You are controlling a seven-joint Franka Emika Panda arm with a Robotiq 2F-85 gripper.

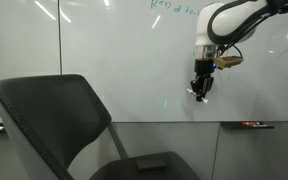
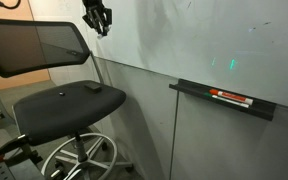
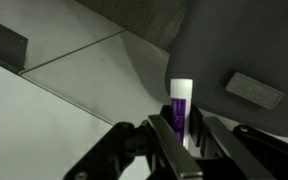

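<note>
My gripper is shut on a white marker with a purple band, which sticks out from between the fingers in the wrist view. In exterior view 1 the marker's pale ends show on either side of the fingers, and it looks tilted. The gripper hangs in front of the lower part of the whiteboard, to the right of the chair. Exterior view 2 catches the gripper at the top, above and behind the chair seat.
A black office chair stands close by, with a dark eraser-like block on its seat. A tray under the board holds red and white markers. Small green marks show on the board.
</note>
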